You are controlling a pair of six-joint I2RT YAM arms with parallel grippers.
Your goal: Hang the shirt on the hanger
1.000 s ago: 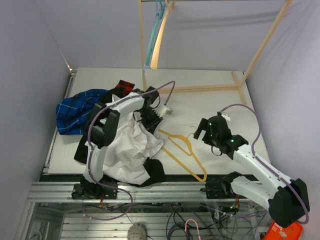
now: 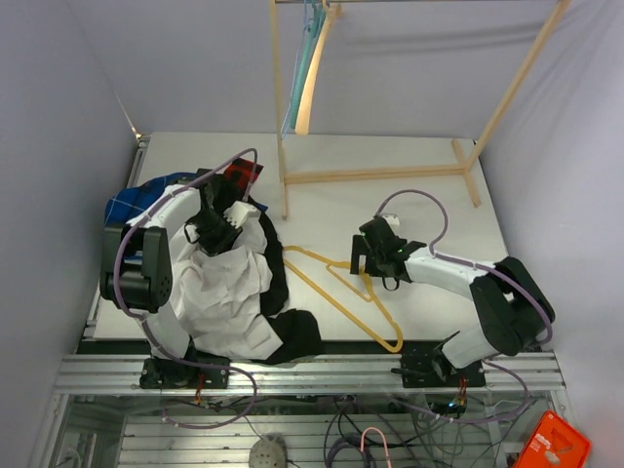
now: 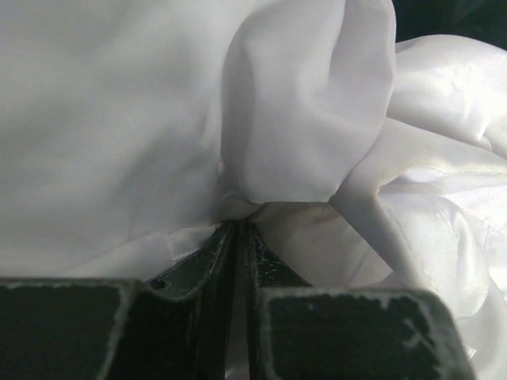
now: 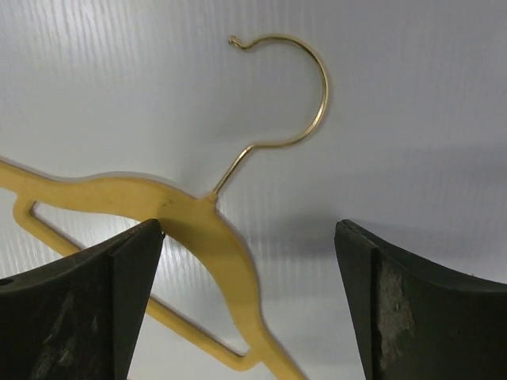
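Note:
On the left of the table lies a crumpled white shirt (image 2: pixel 229 302). My left gripper is shut on a fold of its cloth, which fills most of the left wrist view. Right of the shirt, the yellow hanger (image 2: pixel 331 300) lies flat, both arms bare in the top view. Over the hanger's neck stands my right gripper, open. In the right wrist view one finger (image 4: pixel 131 253) overlaps the hanger's shoulder, and the other is over bare table. The gold hook (image 4: pixel 321 95) shows beyond the fingers.
Black cloth (image 2: pixel 297 331) spreads beneath and beside the shirt, with blue plaid cloth (image 2: pixel 125 207) and red plaid cloth (image 2: pixel 244 174) behind it. A wooden rack (image 2: pixel 380 175) carrying other hangers (image 2: pixel 310 78) stands at the back. The table's right rear holds a foot of the rack.
My left gripper has moved left, drawing the white cloth off the hanger's left end. My right gripper has moved left, from beside the hook to over the hanger's neck.

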